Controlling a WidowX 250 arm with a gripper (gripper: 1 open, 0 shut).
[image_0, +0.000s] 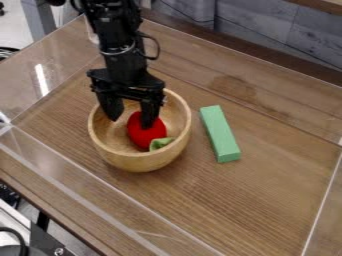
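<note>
My black gripper (128, 105) reaches down from the top of the view into a tan bowl (120, 156), its fingers apart at the left and back of a red round object (144, 133). A small green piece (162, 143) is attached to the red object inside the bowl. The arm partly hides the bowl's back half, and I cannot tell whether the fingertips touch the red object.
A green bar (219, 133) lies on the wooden table (267, 190) to the right of the bowl. The table is clear at front right. Grey walls stand at the back right, and cables show at the left edge.
</note>
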